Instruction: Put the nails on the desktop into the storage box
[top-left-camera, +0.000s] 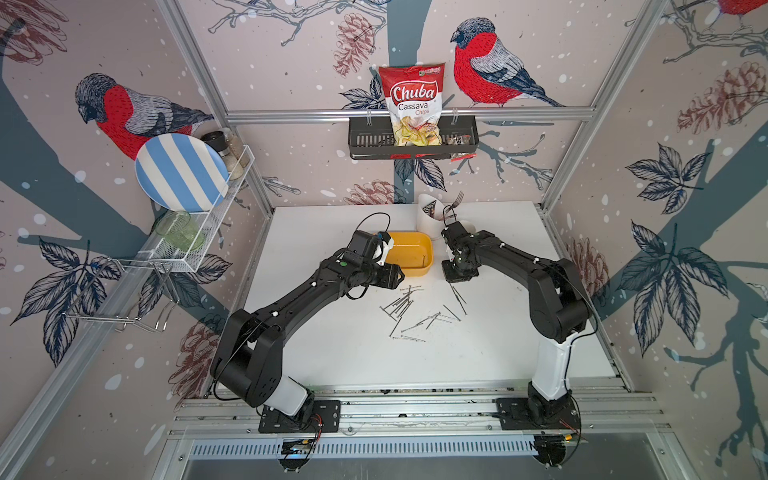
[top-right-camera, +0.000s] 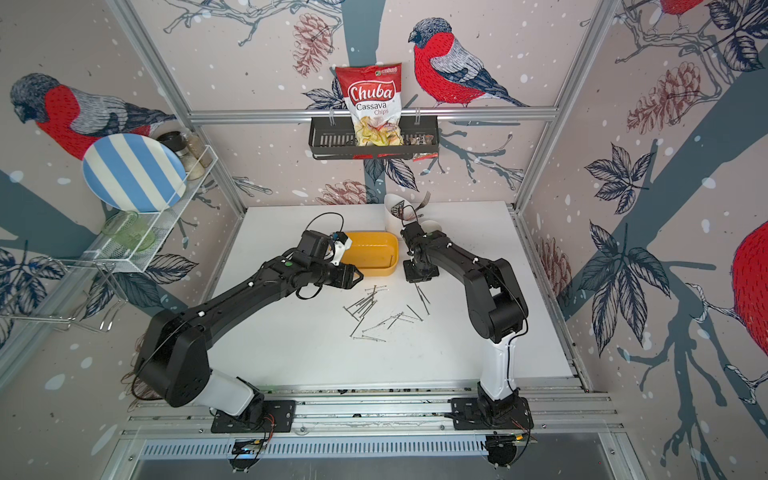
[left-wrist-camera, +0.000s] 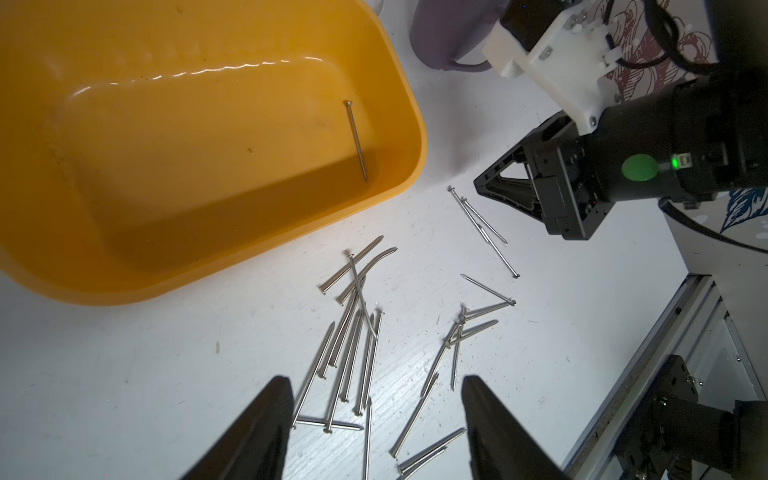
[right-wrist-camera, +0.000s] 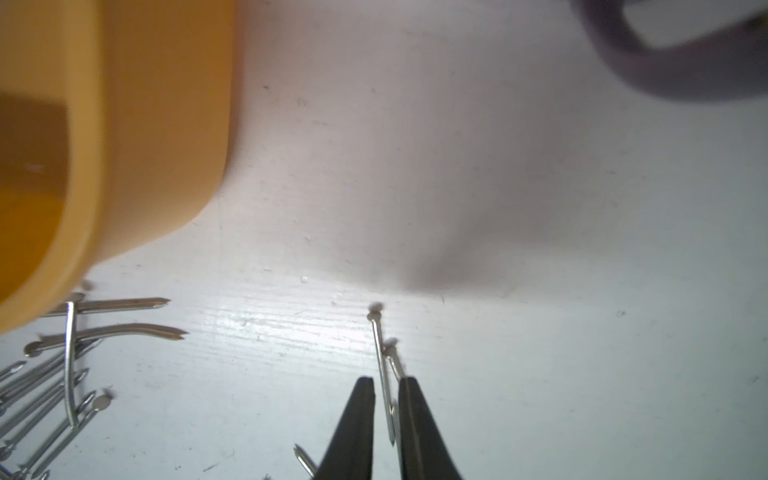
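Observation:
One nail (left-wrist-camera: 357, 141) lies inside the yellow storage box (left-wrist-camera: 264, 240). In front of the box is a loose pile of nails (left-wrist-camera: 352, 352), some bent and crossing; a second scattered group of nails (left-wrist-camera: 460, 324) lies to its right. My left gripper is open over the pile, with no nail gripped. My right gripper is part open above a small group of nails (right-wrist-camera: 382, 376) right of the box; the fingers stand close together, and the nails run below them. Whether the tips touch a nail cannot be told.
A purple mug (left-wrist-camera: 452, 32) stands to the right of the box, near the right arm. A white container (top-left-camera: 429, 216) with a fork stands at the back. The table's front and right parts are bare.

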